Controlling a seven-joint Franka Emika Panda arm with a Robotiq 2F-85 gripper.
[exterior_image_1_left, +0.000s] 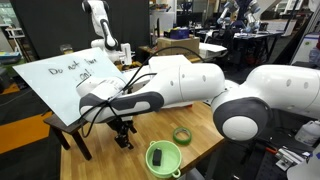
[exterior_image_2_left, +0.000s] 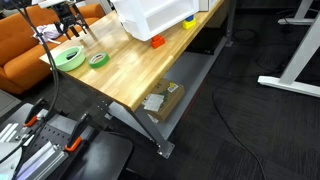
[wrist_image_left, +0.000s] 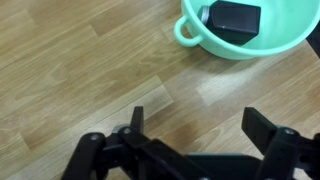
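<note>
A mint-green bowl with a small loop handle lies in the upper right of the wrist view. Inside it is a black block-like object, seen also as a dark item in exterior view 1. My gripper stands open over bare wood, its fingers apart and nothing between them. In exterior view 1 the gripper is low over the table, to the left of and behind the bowl.
A green tape roll lies on the table near the bowl. Exterior view 2 shows a red object and a yellow-and-blue item by a white board. Bare wood surrounds the gripper.
</note>
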